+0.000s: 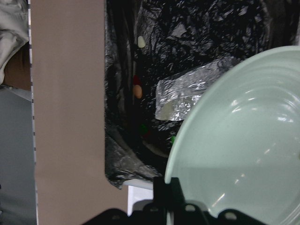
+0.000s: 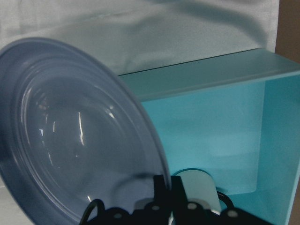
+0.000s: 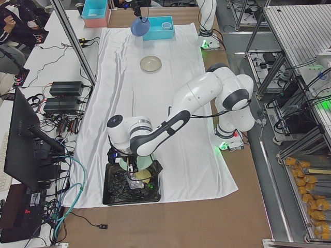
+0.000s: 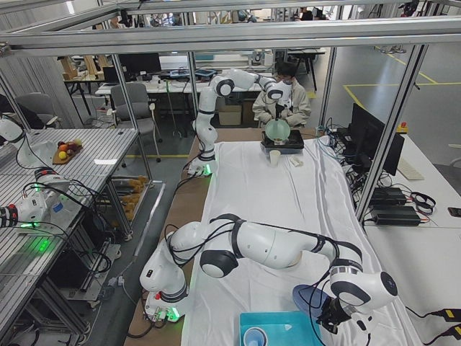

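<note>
My left gripper is shut on the rim of a pale green plate (image 1: 234, 140), held tilted over the black lined tray (image 3: 111, 191), which holds crumpled plastic and food-like scraps. My right gripper is shut on the rim of a blue plate (image 2: 75, 131), held beside the turquoise bin (image 2: 220, 140). A white mug (image 2: 197, 187) stands in that bin. A beige plate (image 3: 150, 63) lies on the white cloth between the two arms.
A pale cup (image 4: 275, 157) and a small white item (image 4: 296, 161) sit near the black tray. The middle of the cloth (image 3: 134, 93) is largely clear. A monitor and cables line one side; a person sits behind the tray.
</note>
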